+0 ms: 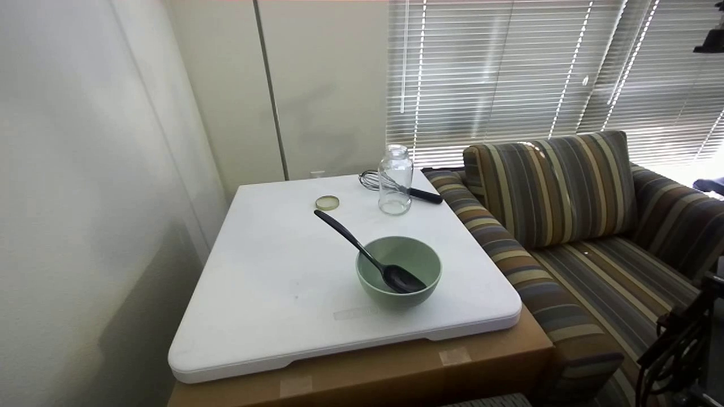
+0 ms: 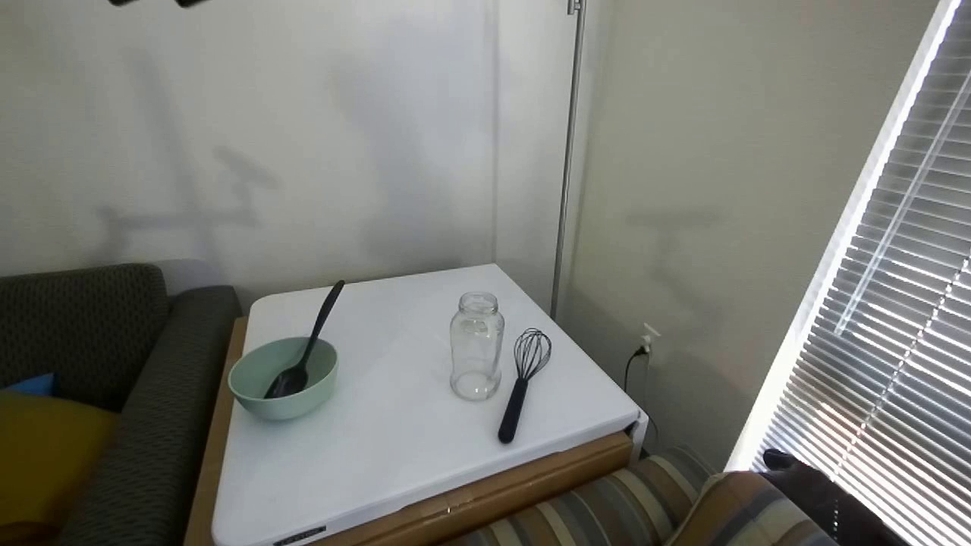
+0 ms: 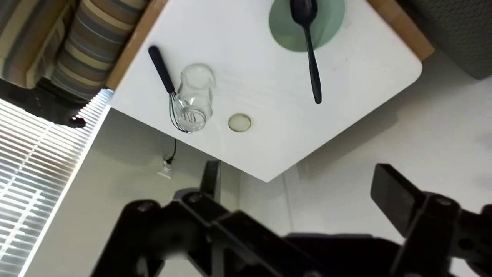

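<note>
On the white tabletop sits a green bowl (image 1: 376, 288) with a black spoon (image 1: 346, 234) in it, the spoon's handle leaning out over the rim. A clear glass jar (image 2: 475, 350) stands upright and uncovered, and close beside it lies a whisk (image 2: 516, 400) with a black handle. Flat on the table near the jar is a round lid (image 3: 240, 122). In the wrist view my gripper is open, its two fingers wide apart with nothing between them. It hangs well above the table, clear of every object.
The white table (image 1: 271, 271) has free room on its left half in exterior view 1. A striped armchair (image 1: 543, 203) adjoins its right side, and walls border the left and back. A second, dark sofa (image 2: 136, 409) stands by the bowl's end.
</note>
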